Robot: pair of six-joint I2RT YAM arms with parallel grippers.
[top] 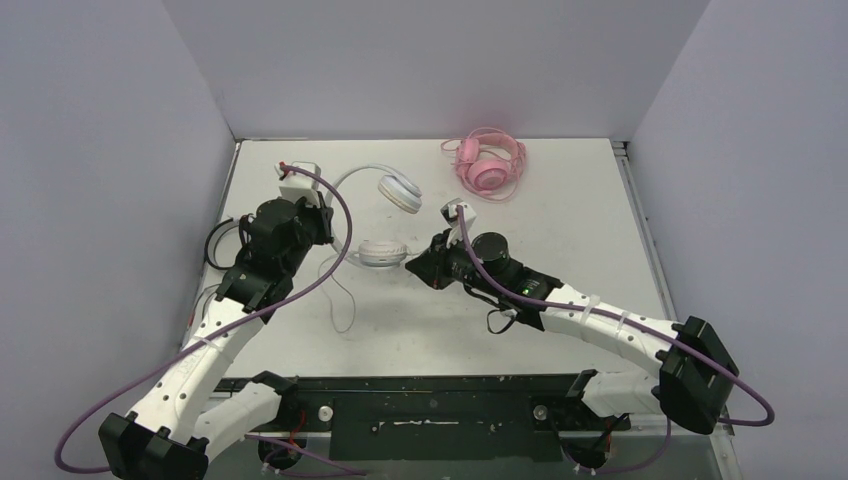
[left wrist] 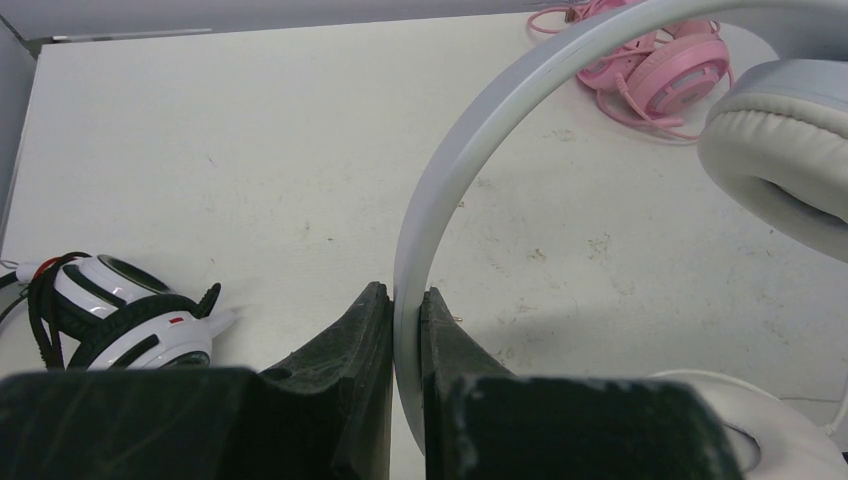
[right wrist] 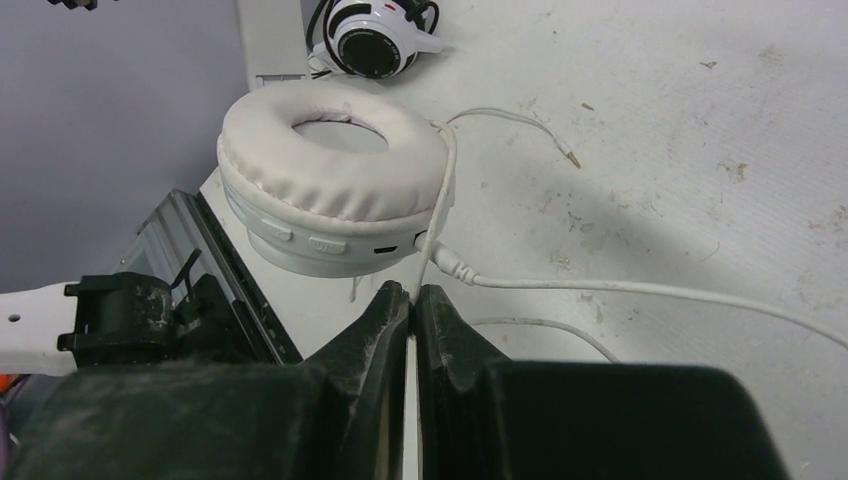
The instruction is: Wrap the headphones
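White headphones (top: 398, 190) hang above the table, their band (left wrist: 437, 190) gripped by my left gripper, which is shut on it. One ear cup (right wrist: 335, 180) is close to my right gripper in the right wrist view; the other ear cup (left wrist: 790, 150) is at the right of the left wrist view. A thin white cable (right wrist: 650, 289) is plugged into the near cup. A strand of that cable runs over the cup's side and down between my right fingertips, which are shut on it. In the top view, a cable loop (top: 350, 315) trails onto the table.
Pink headphones (top: 490, 165) lie at the back of the table. White-and-black headphones (left wrist: 130, 315) rest at the left, mostly behind the left arm in the top view. The table's right side (top: 570, 220) is clear.
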